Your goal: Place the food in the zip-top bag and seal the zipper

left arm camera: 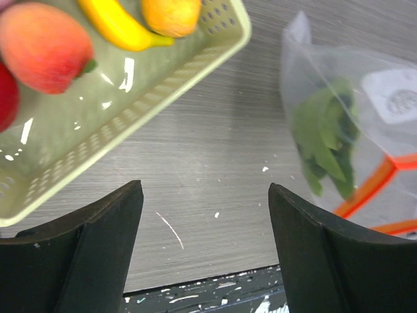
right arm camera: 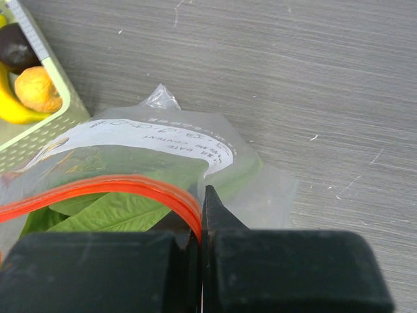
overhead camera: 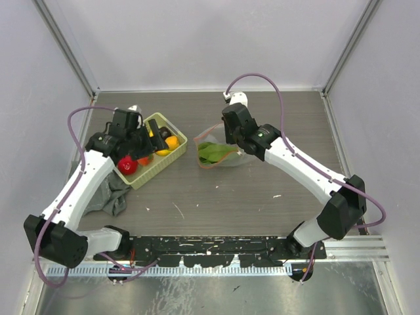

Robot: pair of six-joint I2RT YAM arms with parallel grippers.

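The clear zip bag (overhead camera: 236,157) with its orange-red zipper (right arm camera: 124,185) has green leafy food (overhead camera: 215,152) inside, and its mouth gapes toward the left. My right gripper is shut on the bag's rim at the zipper's end. Over the green basket (overhead camera: 157,167) hangs my left gripper (overhead camera: 157,139), its fingers (left arm camera: 98,235) apart with nothing between them. In the basket lie a peach (left arm camera: 47,47), a banana (left arm camera: 120,25), an orange-yellow fruit (left arm camera: 171,14), a red fruit (overhead camera: 126,165) and a dark fruit (right arm camera: 18,47).
A grey cloth (overhead camera: 110,195) lies at the left, beside the basket. Bare table (overhead camera: 197,203) extends in front of the bag and between it and the basket. Walls close off the back and both sides.
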